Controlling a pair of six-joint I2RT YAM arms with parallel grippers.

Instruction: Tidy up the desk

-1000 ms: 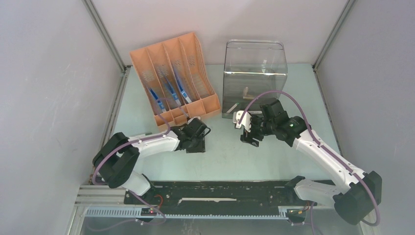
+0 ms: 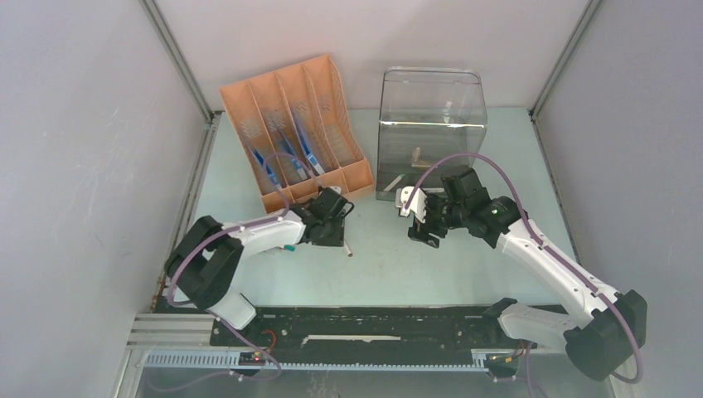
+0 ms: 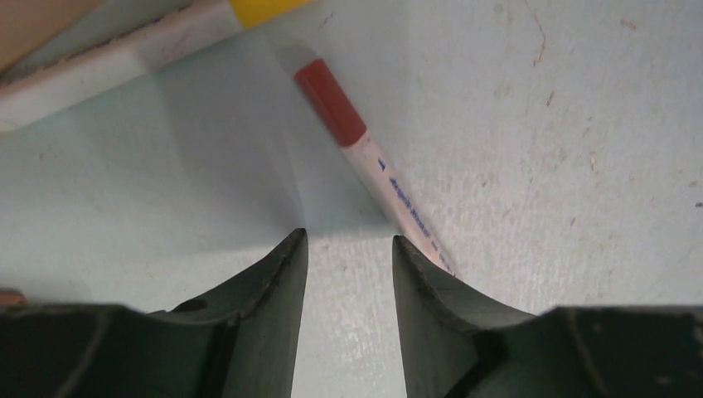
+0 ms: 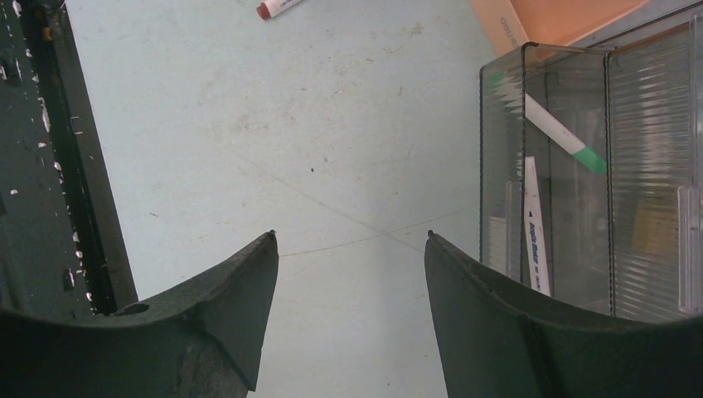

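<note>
A white marker with a red cap [image 3: 336, 108] lies on the desk in the left wrist view, its far end passing behind one finger [image 3: 431, 286] of my left gripper. That gripper is open and its gap is empty. From above, only one end of this marker [image 2: 348, 250] shows beside the gripper. A white marker with a yellow band [image 3: 191, 33] lies at the upper left of the left wrist view. My right gripper hangs open over bare desk. The orange divided organizer [image 2: 359, 176] holds several blue-and-white items [image 2: 308, 156].
A clear-walled drawer box [image 2: 431, 91] stands at the back right; inside are a green-ended marker [image 4: 555, 124] and a white stick [image 4: 535, 228]. A teal-tipped item [image 2: 288, 248] lies partly under the left arm. Front-centre desk is clear.
The left gripper has moved up towards the organizer. The marker's end, hidden at first, came into view. The right arm has stayed still.
</note>
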